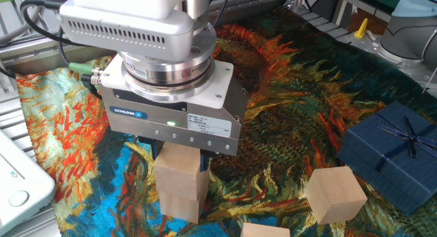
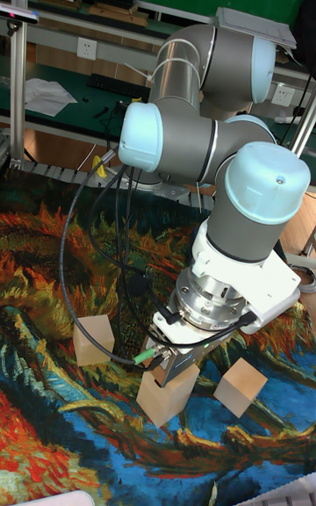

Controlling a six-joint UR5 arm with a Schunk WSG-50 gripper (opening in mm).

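In exterior view 2, a pale wooden block point(image 1: 179, 170) rests on top of another wooden block point(image 1: 180, 206), the two making a short upright stack. My gripper point(image 1: 179, 155) points down over this stack, with dark fingers on the left and right of the upper block. Whether the fingers press on the block or stand slightly apart from it cannot be made out. From the other side, exterior view 3 shows the stack point(image 2: 168, 397) right under the gripper body, which hides the fingertips.
Right of the stack lies a loose wooden block point(image 1: 335, 194); another block point(image 1: 265, 231) is cut off by the bottom edge. A dark blue box point(image 1: 389, 151) with a ribbon stands at the right. A white device point(image 1: 20, 186) sits at the left. Patterned cloth covers the table.
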